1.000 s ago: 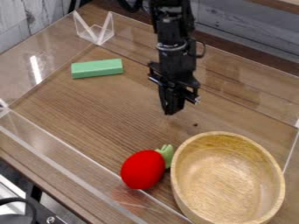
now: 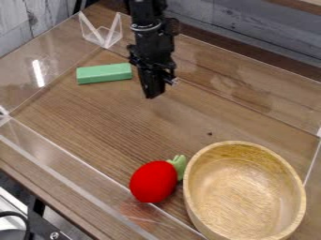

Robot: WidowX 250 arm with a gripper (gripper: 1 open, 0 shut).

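My gripper (image 2: 154,87) hangs over the upper middle of the wooden table, just right of a green block (image 2: 101,73). It looks shut, with nothing visible between its dark fingers. In the foreground a red tomato-like object (image 2: 153,181) with a green top lies beside an empty beige bowl (image 2: 243,224).
A clear wire or plastic holder (image 2: 98,28) stands at the back left. The middle and back right of the table are clear. Dark cables sit at the bottom left corner, beyond the table's edge.
My gripper has moved up and to the left in the view, toward the green block. The block, red object and bowl have not moved.
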